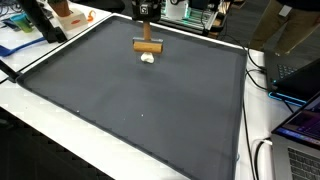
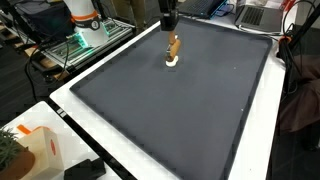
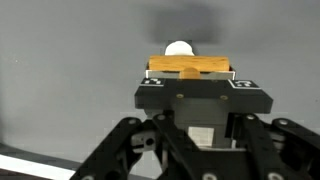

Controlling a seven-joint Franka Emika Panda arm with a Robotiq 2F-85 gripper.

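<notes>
My gripper (image 1: 148, 14) is shut on the handle of a wooden mallet, with its block-shaped head (image 1: 148, 46) hanging below the fingers. A small white object (image 1: 147, 57) lies on the dark grey table, close to the mallet head. From the other side, exterior view 2 shows the mallet (image 2: 174, 45) just above or beside the white object (image 2: 172, 62); whether they touch I cannot tell. In the wrist view, the mallet head (image 3: 200, 64) lies across beyond the fingers, partly covering the white object (image 3: 179, 47).
The rest of the grey tabletop (image 1: 140, 100) is bare. Laptops (image 1: 290, 140) and cables sit along the right side in exterior view 1. Cups and other items (image 1: 65, 12) stand off the table at the upper left.
</notes>
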